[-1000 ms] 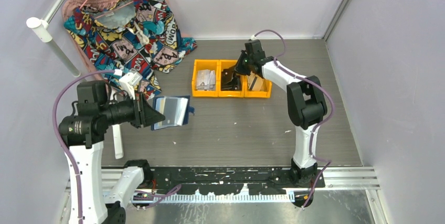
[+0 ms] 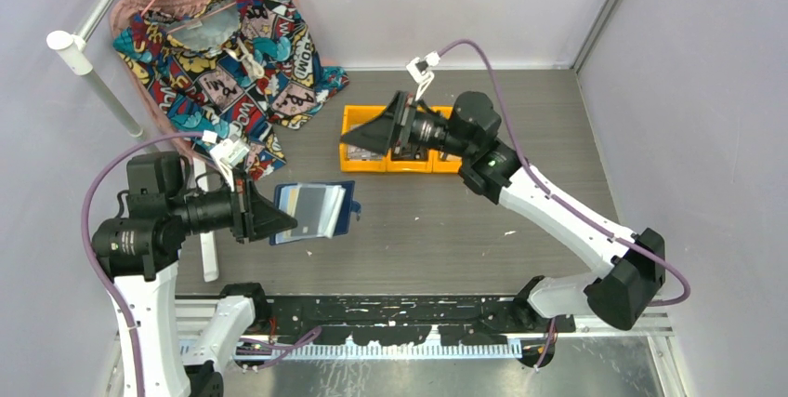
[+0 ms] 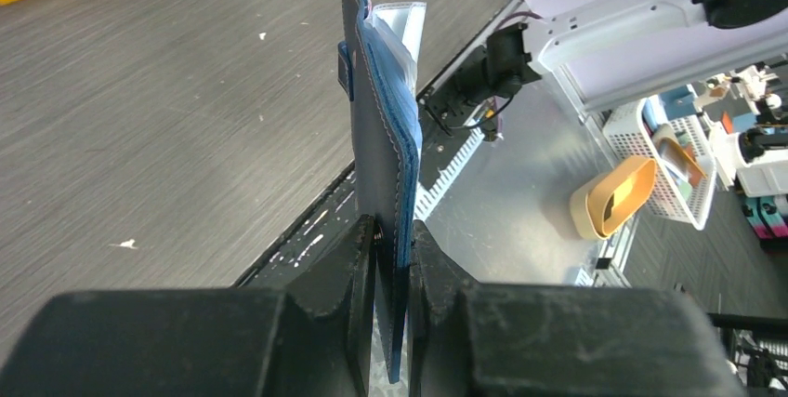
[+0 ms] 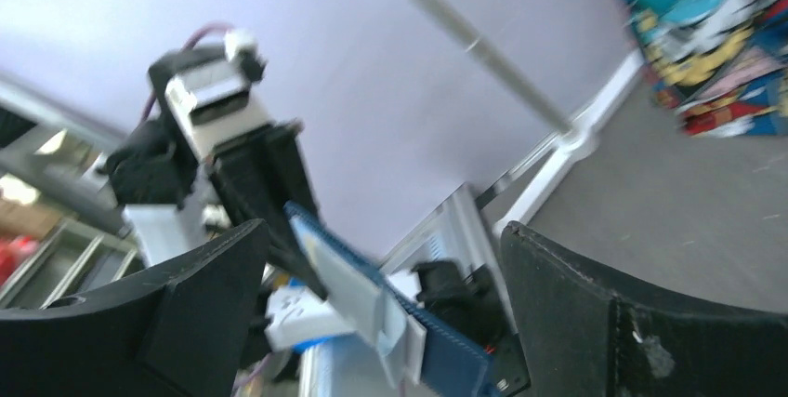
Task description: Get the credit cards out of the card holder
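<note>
A navy card holder [image 2: 346, 218] with translucent sleeves and pale cards hangs in my left gripper [image 2: 265, 225], which is shut on its edge. In the left wrist view the holder [image 3: 381, 118] stands edge-on between the fingers. My right gripper [image 2: 376, 132] is raised over the orange boxes at the centre back. In the right wrist view its fingers [image 4: 613, 323] are wide apart, and the holder [image 4: 446, 360] shows blurred beyond them, with nothing held between.
Orange boxes [image 2: 364, 166] with flat items sit behind the holder. Patterned clothes [image 2: 232, 53] on hangers fill the back left. A white rail [image 2: 209, 258] lies at left. The wooden floor [image 2: 418, 239] is clear at centre front.
My right arm has risen sharply and its gripper has moved left from the right boxes toward the left box. The left gripper and holder have shifted slightly down.
</note>
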